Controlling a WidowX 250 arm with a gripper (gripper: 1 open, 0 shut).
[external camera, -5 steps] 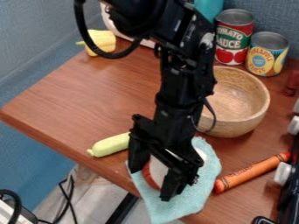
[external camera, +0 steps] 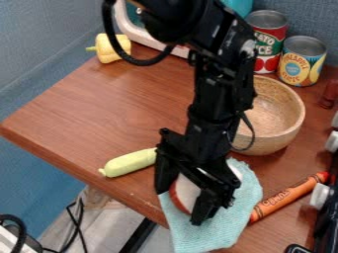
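Note:
My black gripper points down at the front of the table, over a light blue cloth that hangs near the edge. A round white object with a red rim sits on the cloth under the gripper, largely hidden by it. I cannot tell whether the fingers grip it.
A wooden bowl stands behind the arm at right, with cans at the back. A pale yellow item lies left of the cloth, an orange crayon to its right. The table's left part is mostly clear.
The gripper has shifted slightly right and up over the cloth since a second ago, with the white object beneath it showing a little differently.

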